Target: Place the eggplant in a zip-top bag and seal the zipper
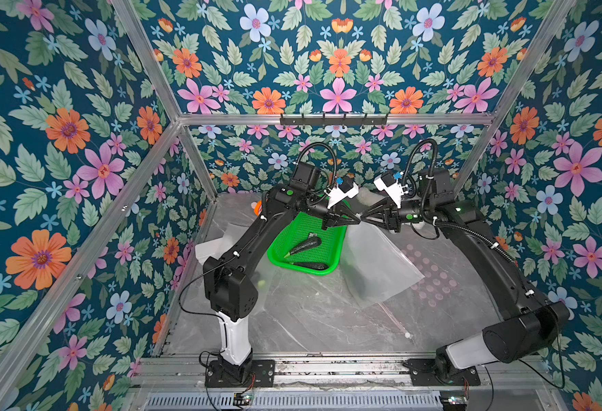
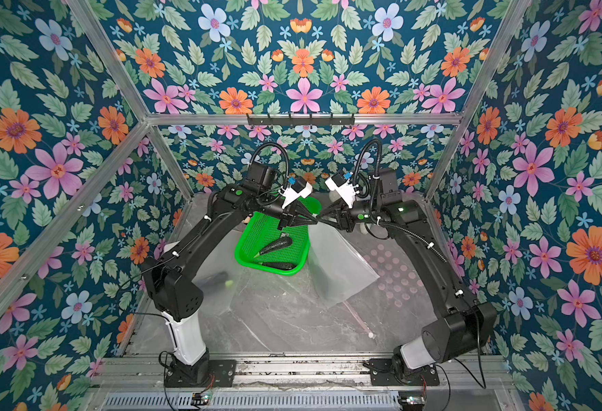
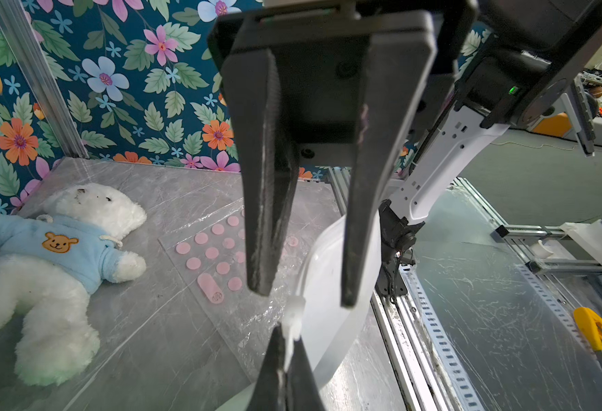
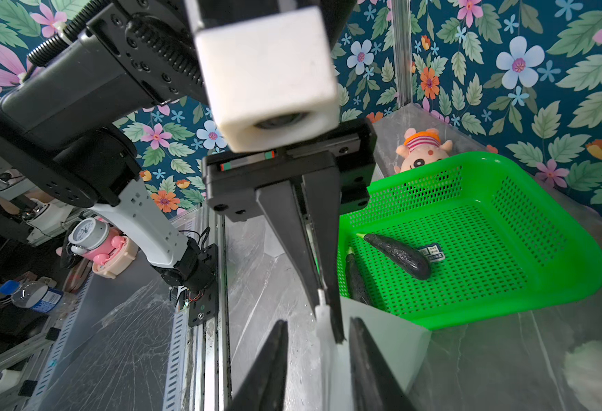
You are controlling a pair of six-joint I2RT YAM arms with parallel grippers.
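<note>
A translucent white zip bag (image 1: 383, 267) hangs at the middle, its top edge pinched in my shut left gripper, as both wrist views show. My right gripper faces it from the right, fingers apart around that edge, close to the left fingertips. Two dark eggplants (image 4: 393, 253) with pale green tips lie in the green basket (image 4: 568, 274), left of and behind the bag in the top views.
A white teddy bear (image 3: 75, 274) in a blue shirt and another plush toy (image 4: 421, 150) lie at the back. A pink-dotted clear sheet (image 1: 434, 274) lies on the right. The front of the table is mostly clear.
</note>
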